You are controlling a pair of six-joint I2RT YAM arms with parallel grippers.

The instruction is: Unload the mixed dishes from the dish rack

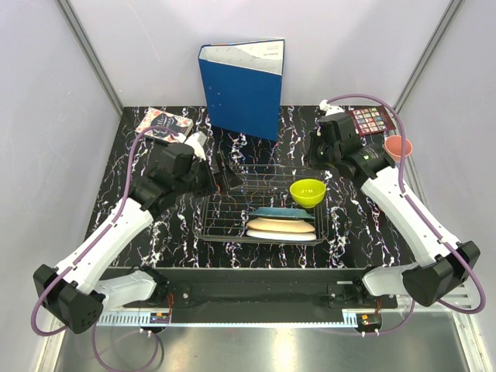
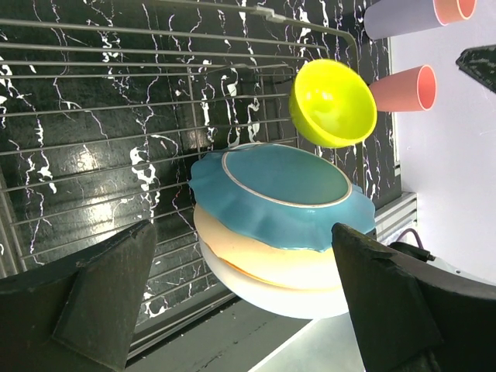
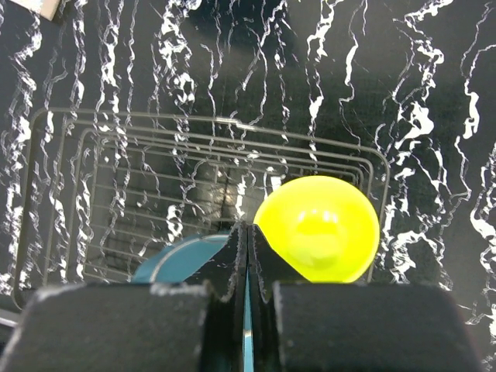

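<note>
The wire dish rack [image 1: 225, 239] holds a yellow bowl [image 1: 308, 191] at right, with a teal plate [image 1: 280, 211], a peach plate [image 1: 280, 226] and a white plate [image 1: 280, 235] toward the front. My left gripper [image 1: 226, 176] is open above the rack's back left, nothing between its fingers. My right gripper is shut and empty, above the bowl and plates.
Cups [image 2: 404, 89] stand on the counter right of the rack, partly hidden by the right arm in the top view. A blue board [image 1: 240, 93] leans at the back wall; books [image 1: 164, 124] lie at back left.
</note>
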